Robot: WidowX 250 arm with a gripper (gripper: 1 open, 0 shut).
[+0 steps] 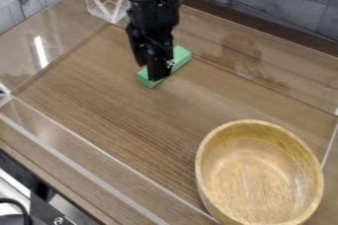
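Note:
My black gripper point(158, 63) is low over the green block point(175, 57), its fingers at the block's middle and lower left part and hiding some of it. The block lies diagonally on the wooden table point(106, 111). Whether the fingers are open or closed on it I cannot tell.
A large light wooden bowl point(258, 170) stands at the lower right. Clear plastic pieces lie at the back left and left edge. The middle and left of the table are clear, and a raised edge runs along the back right.

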